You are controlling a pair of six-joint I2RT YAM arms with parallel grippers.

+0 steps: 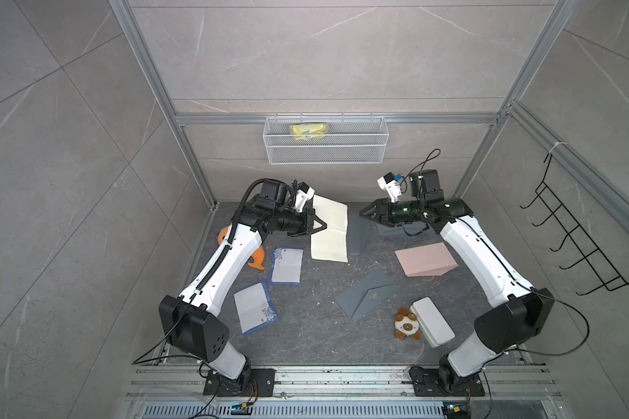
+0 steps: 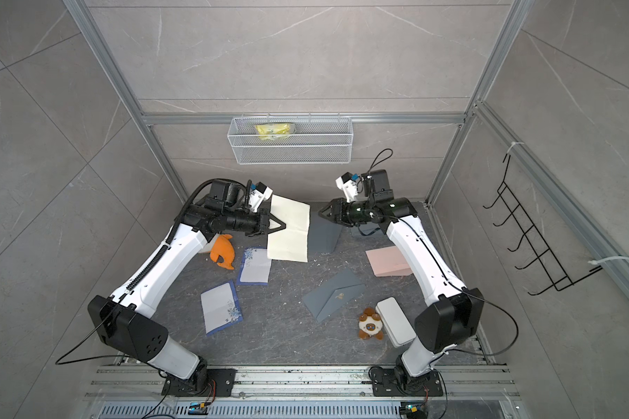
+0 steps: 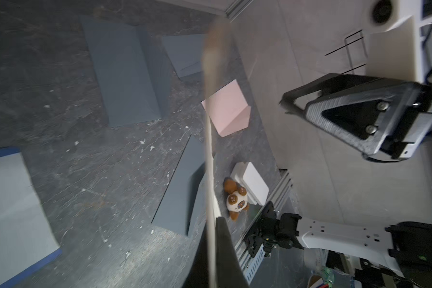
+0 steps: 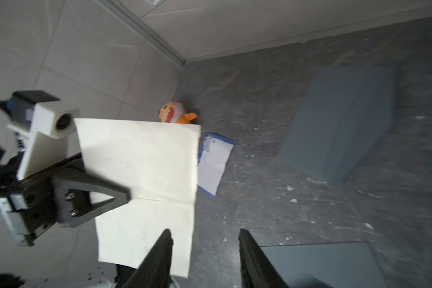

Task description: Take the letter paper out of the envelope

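Observation:
A cream sheet with a crease across it hangs upright above the table. My left gripper is shut on its left side; the left wrist view shows the sheet edge-on between the fingers. I cannot tell whether it is letter paper or an envelope. My right gripper is open and empty, to the right of the sheet and apart from it. A grey-blue envelope lies mid-table with a folded flap, and a pink envelope lies further right.
Blue-bordered papers and an orange plush lie on the left. More grey-blue paper rests at the back. A brown-and-white plush and a white box stand front right. The front middle is clear.

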